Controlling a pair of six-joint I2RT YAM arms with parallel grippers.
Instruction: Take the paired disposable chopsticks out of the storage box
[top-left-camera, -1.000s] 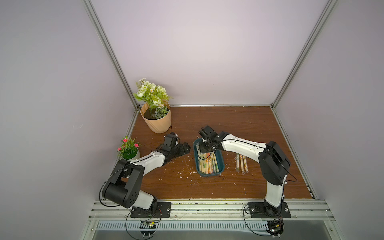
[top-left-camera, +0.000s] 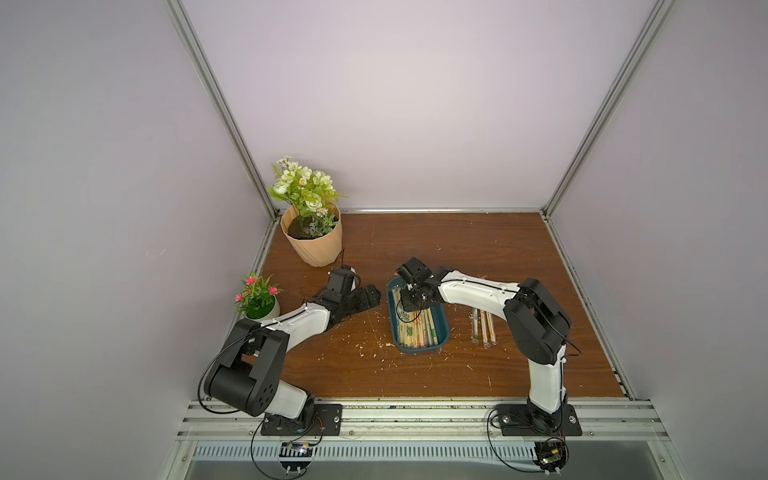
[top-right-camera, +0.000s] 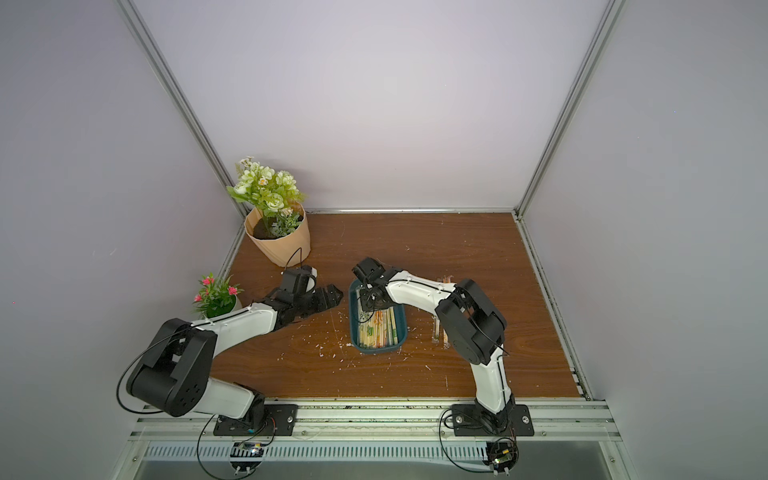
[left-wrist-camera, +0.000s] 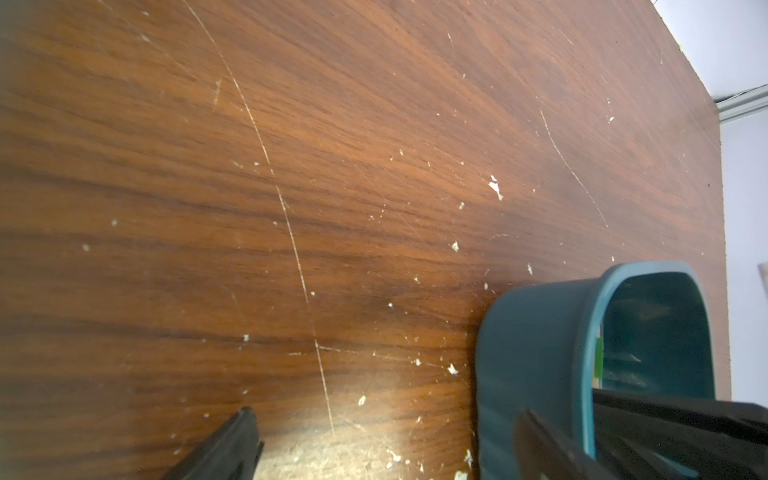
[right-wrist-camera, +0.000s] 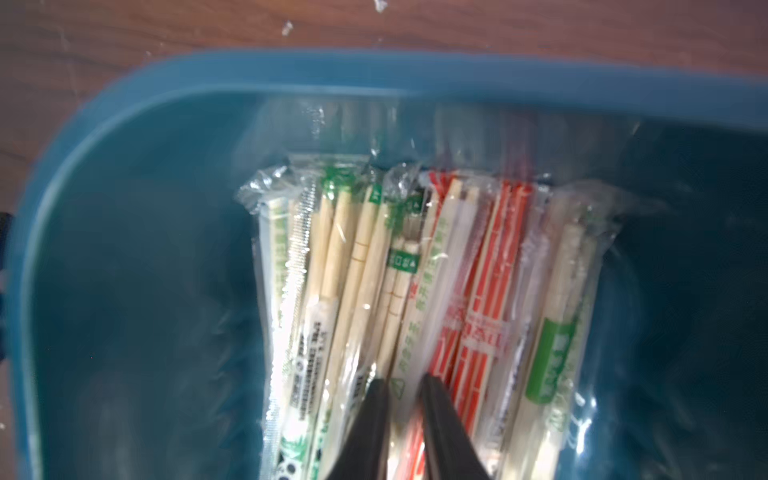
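Observation:
The teal storage box (top-left-camera: 418, 345) at table centre holds a row of wrapped chopstick pairs (right-wrist-camera: 336, 304), some with red or green printing. My right gripper is down inside the box over the middle pairs, its fingertips a narrow gap apart; whether anything is between them is unclear. My left gripper rests low left of the box, open, with only bare table between its fingers. More wrapped chopsticks (top-left-camera: 484, 326) lie on the table right of the box, partly hidden by the right arm in the top views.
A large flower pot (top-left-camera: 312, 244) stands at the back left and a small pink-flowered plant (top-left-camera: 257, 297) at the left edge. The back right of the table (top-left-camera: 488, 236) is clear. Small white bits are scattered near the box.
The right arm's elbow has shifted slightly left and its gripper housing a little lower over the box. The left arm is unmoved.

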